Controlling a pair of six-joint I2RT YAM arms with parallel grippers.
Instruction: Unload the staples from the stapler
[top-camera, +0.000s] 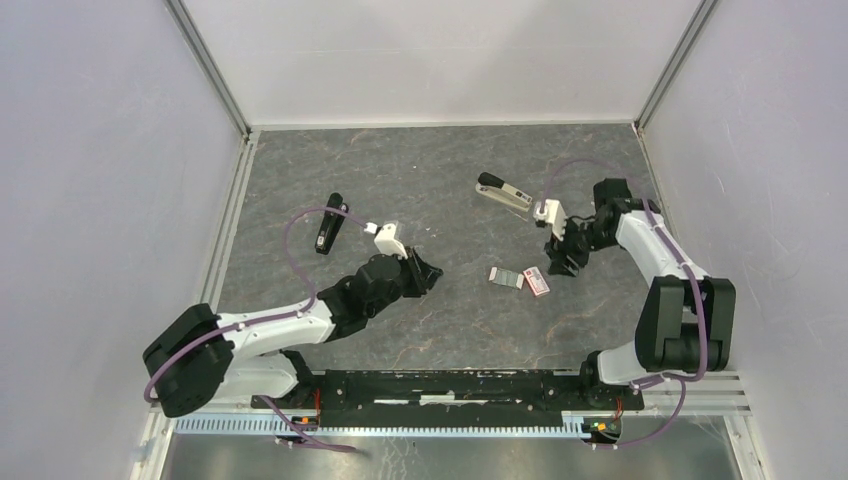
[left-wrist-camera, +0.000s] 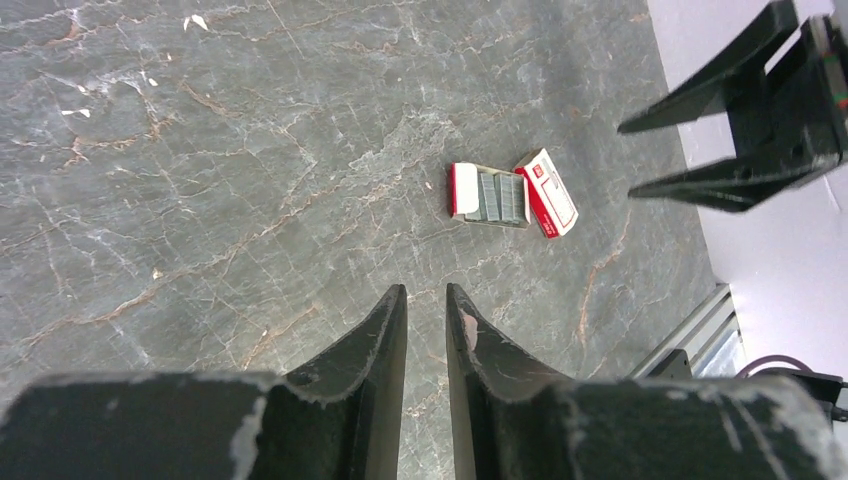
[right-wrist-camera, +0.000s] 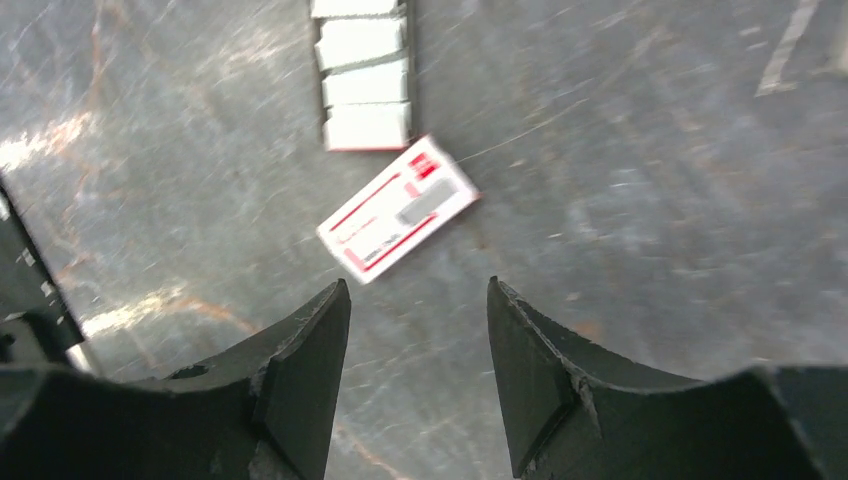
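A grey stapler with a black end lies at the back right of the table, apart from both grippers. A second, black stapler rests at the left. My left gripper is partly open over bare table, a narrow empty gap between its fingers. Over at the right, my right gripper is open wider, with nothing between its fingers. It hangs just right of an open box of staples and a red-and-white box part that lies against it.
A thin pale strip lies near the grey stapler. Small white bits are scattered on the marbled table. The middle and front of the table are clear except for the staple box and the box part; white walls stand at the sides.
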